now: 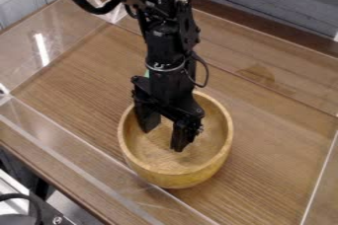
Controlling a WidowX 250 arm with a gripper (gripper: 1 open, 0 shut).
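Note:
My black gripper reaches down from the top of the view into a yellow bowl in the lower middle, its fingers low over the bowl's inside and apart. I see nothing held between them. A small green thing is mostly hidden behind the arm, beyond the bowl's far rim; what it is cannot be told.
Wooden table surface is clear to the right and at the left. A dark cable lies at the lower left corner. A raised wooden edge runs along the back.

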